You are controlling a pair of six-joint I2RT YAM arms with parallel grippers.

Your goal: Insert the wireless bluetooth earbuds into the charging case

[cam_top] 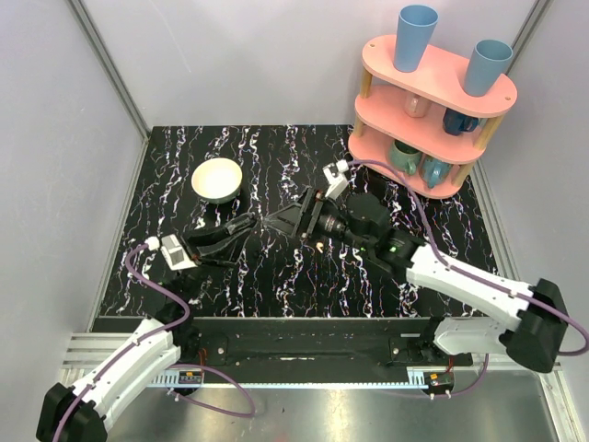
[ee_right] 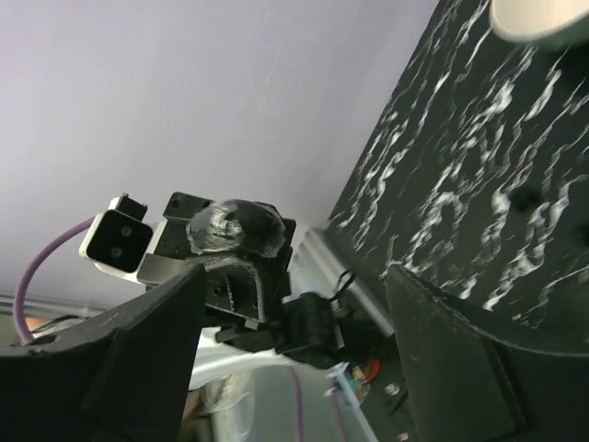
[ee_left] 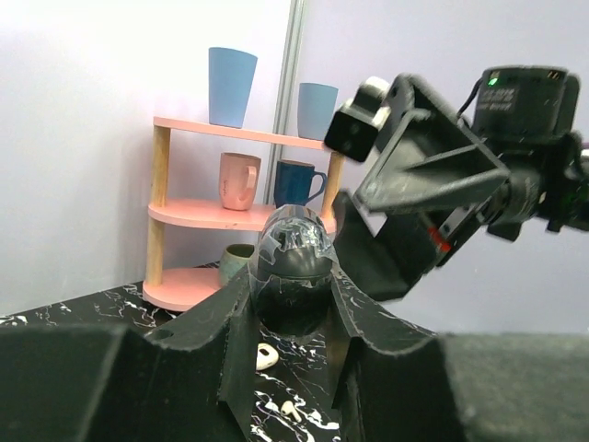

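Observation:
A dark, rounded charging case (ee_left: pixel 293 290) with a shiny, clear-looking upper part is held upright between the fingertips of my left gripper, shut on it. In the right wrist view the same case (ee_right: pixel 237 228) appears left of centre, beyond my right gripper. That gripper stands open and empty, its fingers wide apart, near the case but not around it. Two small pale pieces lie on the black table: a rounded one (ee_left: pixel 266 356) and a smaller one (ee_left: pixel 291 411), which look like earbuds. Whether an earbud sits inside the case cannot be made out.
A cream bowl (cam_top: pixel 217 180) stands at the back left of the marbled table (cam_top: pixel 276 152). The pink shelf (cam_top: pixel 419 123) with cups and mugs fills the back right corner. Bare table lies between the bowl and the shelf.

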